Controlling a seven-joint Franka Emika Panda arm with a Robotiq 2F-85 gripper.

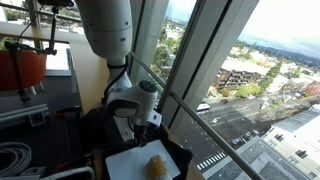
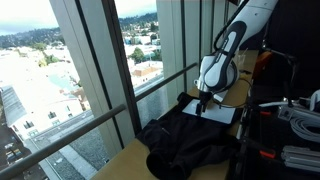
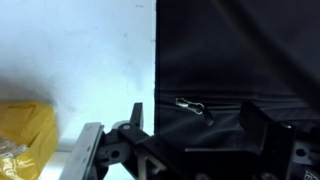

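My gripper stands open in the wrist view, its two dark fingers well apart. In the gap between them, a small silver and dark item (image 3: 195, 107) shows against black cloth (image 3: 200, 45); I cannot tell what it is. Beside it on the left is a white board (image 3: 80, 55) with a crumpled yellow packet (image 3: 25, 135) on it. From outside, the gripper (image 1: 142, 130) is over the far edge of the board, away from the packet (image 1: 157, 167). The small item cannot be made out in either exterior view.
Tall windows with a slanted metal rail (image 1: 205, 125) border the work area. Black cloth (image 2: 185, 140) lies bunched beside the board. A coil of pale cable (image 1: 14, 157) lies on the other side. A dark strap or cable (image 3: 270, 45) crosses the wrist view.
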